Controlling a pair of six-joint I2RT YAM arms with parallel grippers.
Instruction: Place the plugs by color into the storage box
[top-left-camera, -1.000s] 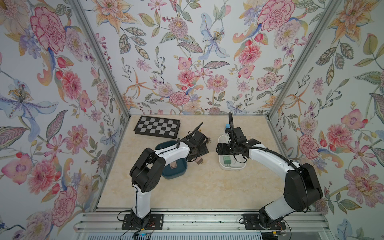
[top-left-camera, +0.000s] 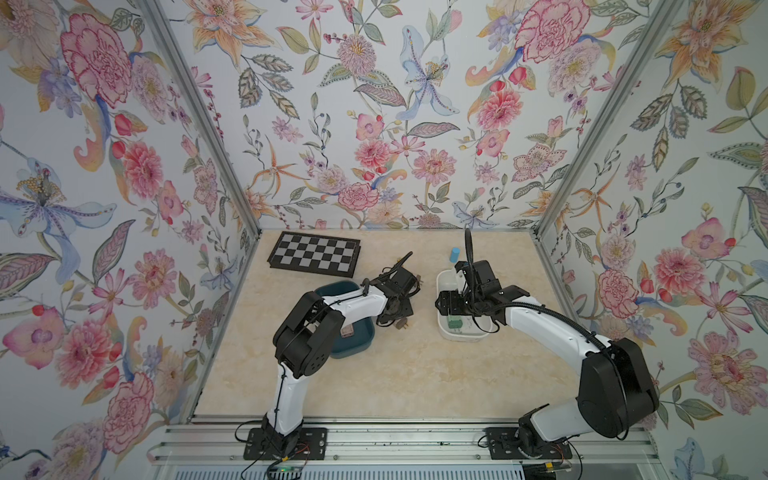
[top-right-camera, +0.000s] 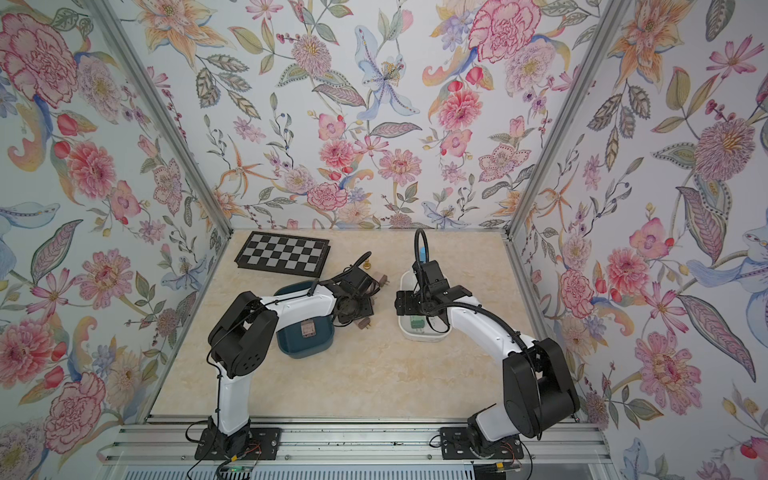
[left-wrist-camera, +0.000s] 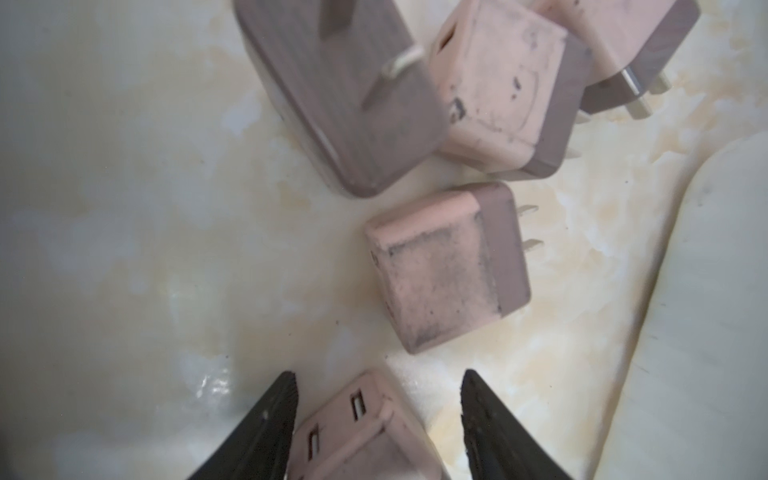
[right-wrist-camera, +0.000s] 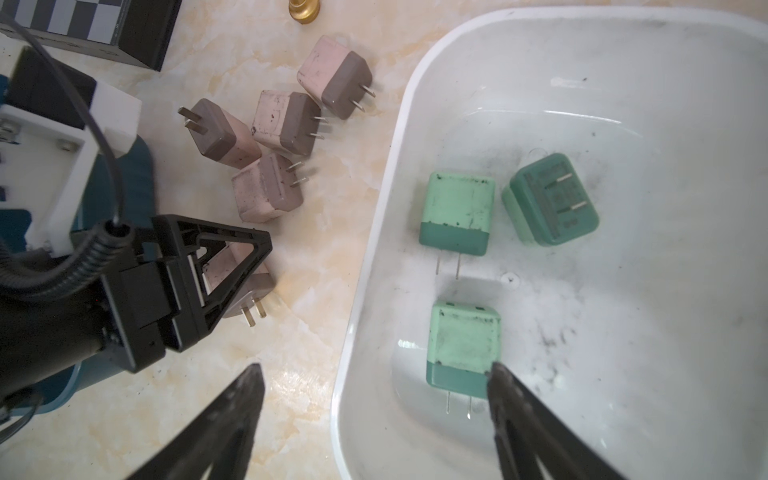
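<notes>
Several pink plugs lie on the table between the boxes; one lies clear in the left wrist view. My left gripper is part open around the lowest pink plug; whether it touches it I cannot tell. Green plugs lie in the white box. My right gripper is open over that box's near left wall, nothing between its fingers. A blue box holds a pink plug, partly under my left arm.
A checkered board lies at the back left. A small brass piece and a blue object stand at the back. The table's front is clear.
My left gripper has moved down over the pink plugs. My right arm has shifted slightly right.
</notes>
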